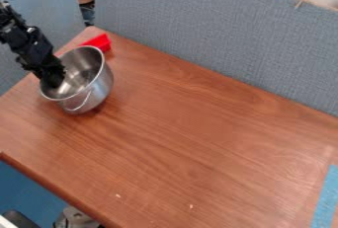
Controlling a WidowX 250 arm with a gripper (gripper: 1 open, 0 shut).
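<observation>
A steel bowl (87,82) stands at the left of the wooden table, tilted, its opening toward the upper left. The black gripper (50,74) reaches in from the left edge, its tip at the bowl's left rim. The dark fingers blend together; whether anything is between them is hidden. A red object (98,42) lies just behind the bowl, partly hidden by it.
The wooden table (199,148) is clear through the middle and right. Grey padded walls (211,44) border it at the back and left. A blue strip (325,194) lies at the right edge.
</observation>
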